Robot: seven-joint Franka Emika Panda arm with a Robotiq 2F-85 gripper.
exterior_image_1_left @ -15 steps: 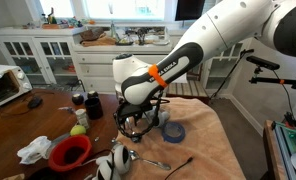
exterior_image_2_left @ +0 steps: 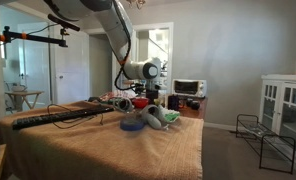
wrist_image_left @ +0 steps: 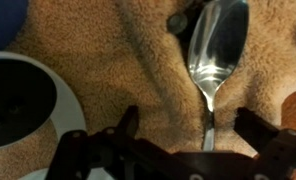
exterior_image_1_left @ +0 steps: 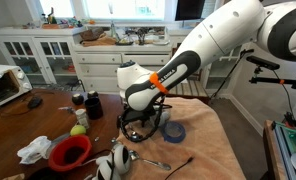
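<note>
A shiny metal spoon point(wrist_image_left: 220, 45) lies on the tan cloth in the wrist view, its bowl toward the top. The narrow handle point(wrist_image_left: 209, 125) runs down into the gap of my gripper, nearer the right finger. Both fingers point(wrist_image_left: 126, 122) stand apart, so the gripper is open and grips nothing. Whether the handle lies below the fingertips or level with them is unclear. Exterior view 1 has the gripper point(exterior_image_1_left: 138, 128) low over the cloth's left part, its tips hard to make out among dark items.
A blue tape roll point(exterior_image_1_left: 174, 132) lies right of the gripper. Toward the front left are a red bowl point(exterior_image_1_left: 70, 152), a white-and-black object point(exterior_image_1_left: 112, 162) and another metal utensil point(exterior_image_1_left: 148, 161). A white ring-like object with a black centre point(wrist_image_left: 18, 100) sits left of the fingers. The cloth's right side point(exterior_image_1_left: 223, 140) is clear.
Over the last second the arm's wrist and gripper have shifted slightly to the right in exterior view 1. The objects on the table look unmoved.
</note>
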